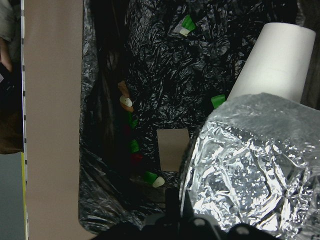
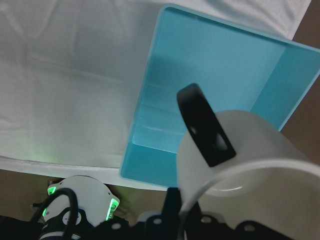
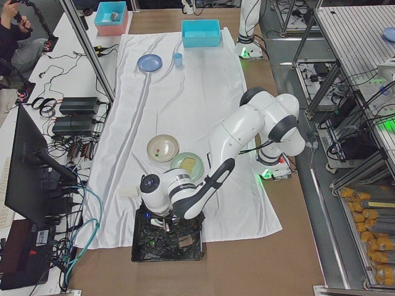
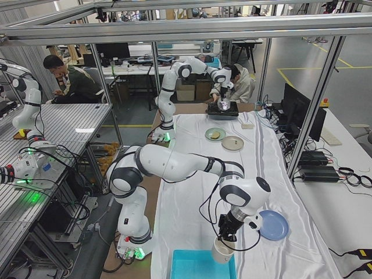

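Note:
My left gripper (image 3: 162, 219) is over a black bag-lined bin (image 3: 154, 250). In the left wrist view it is shut on a crinkled, silvery plastic piece (image 1: 255, 175); below lie a white paper cup (image 1: 272, 60), a cardboard piece (image 1: 172, 147) and small scraps. My right gripper (image 4: 226, 232) is shut on the rim of a white mug (image 2: 250, 135) with a dark handle, held above a turquoise bin (image 2: 210, 55).
On the white cloth are a blue plate (image 3: 150, 62), blue cup (image 3: 178, 59), beige plate (image 3: 163, 148), green plate with food (image 3: 195, 169) and pale flat item (image 3: 128, 191). The cloth's middle is clear.

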